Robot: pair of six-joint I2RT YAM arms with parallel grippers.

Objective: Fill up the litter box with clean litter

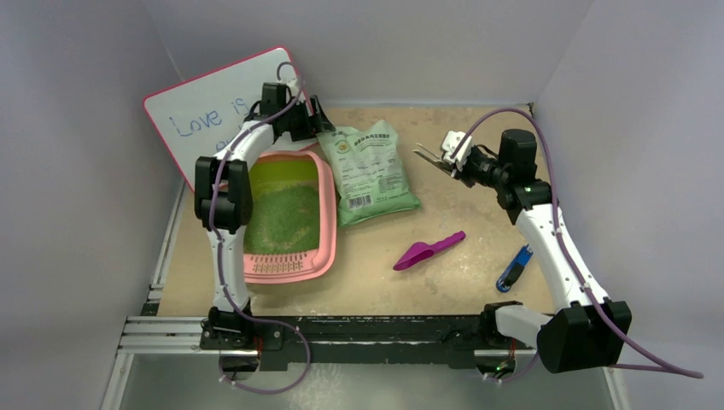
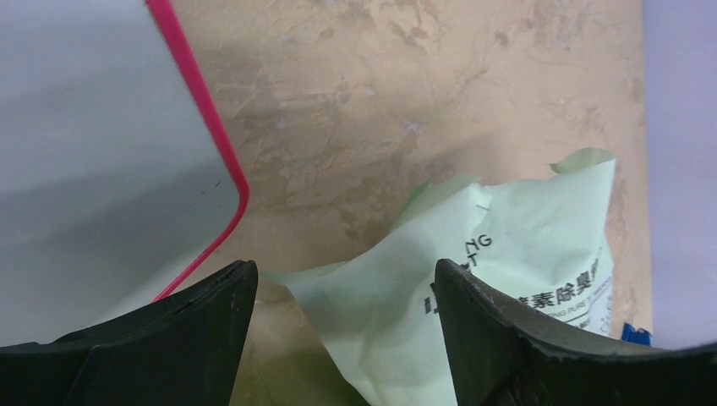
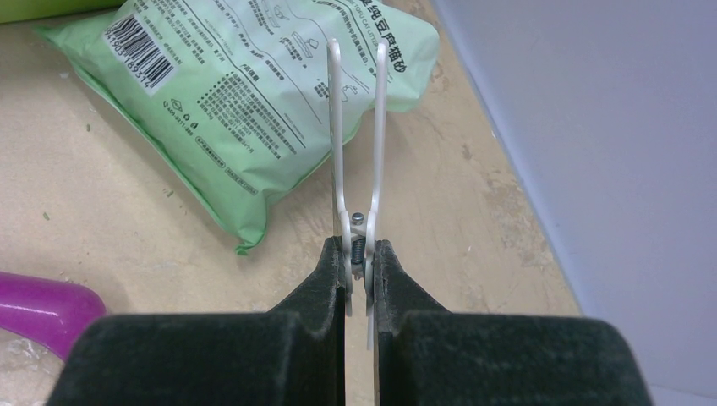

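The green litter bag [image 1: 370, 175] lies on the table right of the pink litter box [image 1: 328, 205], which has green litter on its floor. At the bag's upper left corner my left gripper [image 1: 324, 116] is open. In the left wrist view the pale bag corner [image 2: 338, 296] shows between the spread fingers, and its right part passes behind one finger. Whether the bag's top is cut cannot be told. Right of the bag, my right gripper is shut on a spring-loaded metal tool [image 3: 380, 127] with two slim prongs held apart, pointing toward the bag.
A purple scoop [image 1: 429, 250] lies on the table right of the box. Right of it is a blue cutter [image 1: 514, 269]. A whiteboard [image 1: 205, 98] leans behind the box at the back left. The table's front right is mostly clear.
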